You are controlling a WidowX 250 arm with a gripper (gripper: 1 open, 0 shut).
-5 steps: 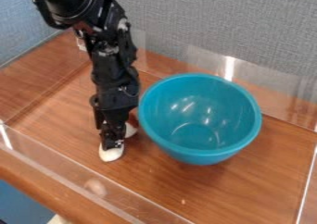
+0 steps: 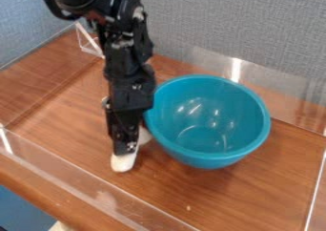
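My black gripper [image 2: 125, 149] hangs low over the wooden table, just left of a large teal bowl [image 2: 211, 120]. It is shut around a white object [image 2: 124, 161] at its fingertips, which is mostly hidden by the gripper. Another pale piece shows behind the gripper beside the bowl's left wall, too covered to make out.
The wooden table [image 2: 254, 197] is clear at the front right and at the left. Clear low barriers run along its back and front edges, with a grey textured wall behind.
The arm has shifted slightly, its upper part a little further right and the fingertips a little right, with the white object at them. The bowl looks unmoved.
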